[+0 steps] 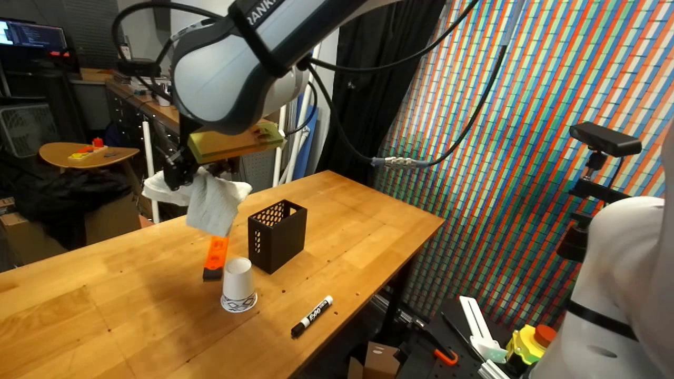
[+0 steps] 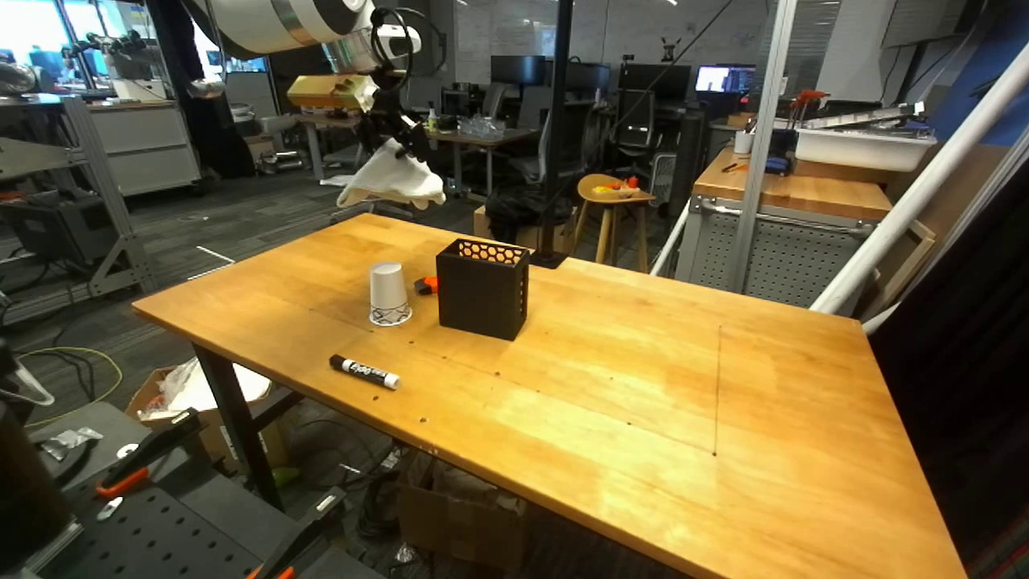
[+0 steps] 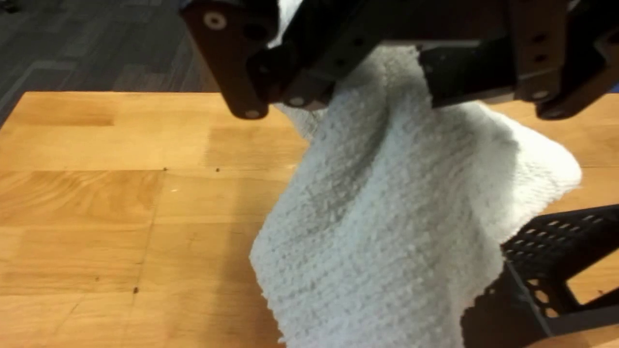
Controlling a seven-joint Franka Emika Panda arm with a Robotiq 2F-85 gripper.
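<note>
A white towel hangs in folds from my gripper, its upper part pinched between the shut fingers. In exterior view 1 the towel is held above the far left part of the table, over one end of an orange level. Exterior view 2 has the towel in the air beyond the white paper cup. A black perforated box shows at the lower right of the wrist view, below and beside the cloth; part of it is hidden by the towel.
On the wooden table the upside-down cup stands next to the black box. A black and white marker lies near the edge. Wide bare table extends to the right in exterior view 2.
</note>
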